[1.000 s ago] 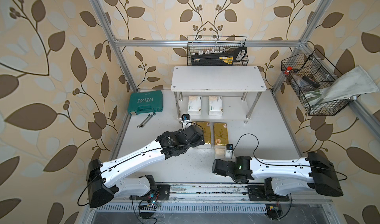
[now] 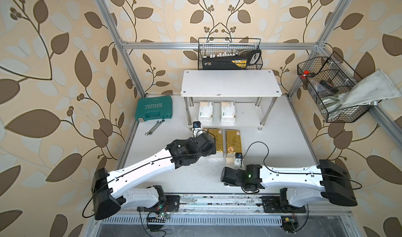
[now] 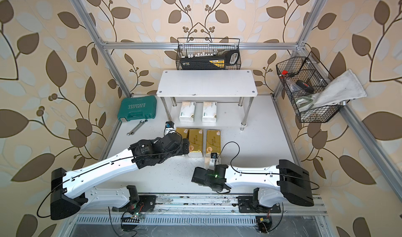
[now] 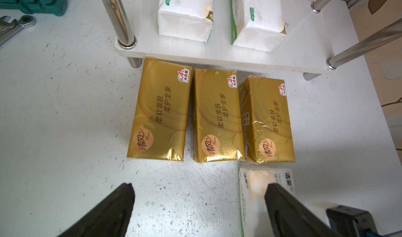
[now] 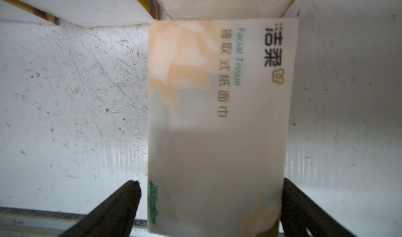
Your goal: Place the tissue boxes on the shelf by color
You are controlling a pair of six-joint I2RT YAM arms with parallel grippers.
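Three gold tissue packs (image 4: 217,111) lie side by side in front of the two-tier shelf (image 2: 230,81); two white packs (image 4: 184,10) (image 4: 257,15) sit on its lower level. Another white tissue pack (image 5: 215,124) lies just in front of the gold packs, at the right. My right gripper is open over it, its fingers at either side of the pack's near end. My left gripper hangs open above the table, looking down on the gold packs, nothing between its fingers.
A green case (image 2: 153,108) and wrenches (image 2: 155,127) lie left of the shelf. Metal posts stand at the shelf's corners. Wire baskets (image 2: 343,90) hang at right and back. The table right of the packs is clear.
My right arm has shifted left a little over the last second, bringing the gripper over the loose white pack. The left arm is unchanged.
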